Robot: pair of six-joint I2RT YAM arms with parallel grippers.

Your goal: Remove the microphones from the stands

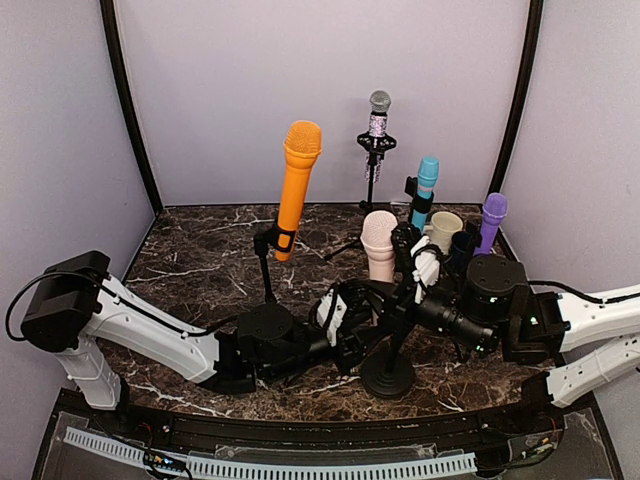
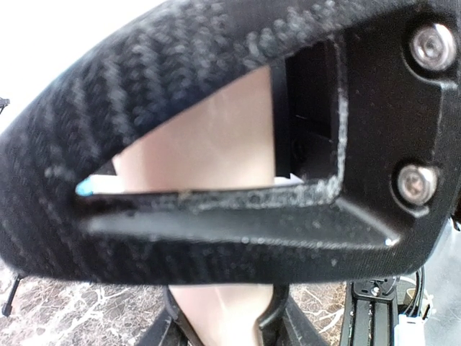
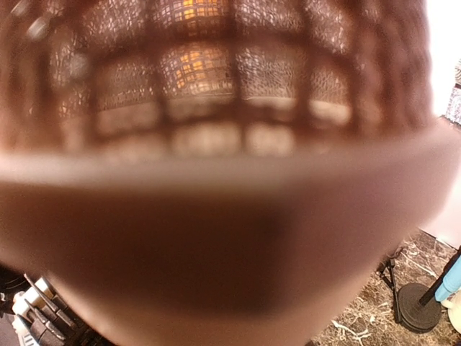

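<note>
A pale pink microphone (image 1: 380, 250) stands at the centre front, above a black stand with a round base (image 1: 388, 375). My left gripper (image 1: 355, 315) is shut on the microphone's body, whose pink surface (image 2: 216, 317) shows between and through its black fingers in the left wrist view. My right gripper (image 1: 405, 280) is shut beside it, higher up and to the right; its hold looks to be on the microphone or its holder, partly hidden. The microphone's grille (image 3: 238, 86) fills the right wrist view very closely, blurred.
An orange microphone (image 1: 295, 180) on a stand is at left back, a silver-headed one (image 1: 378, 122) at the back, a blue one (image 1: 425, 175) and a purple one (image 1: 493, 212) at right, near a cream mug (image 1: 446, 232). The left tabletop is otherwise clear.
</note>
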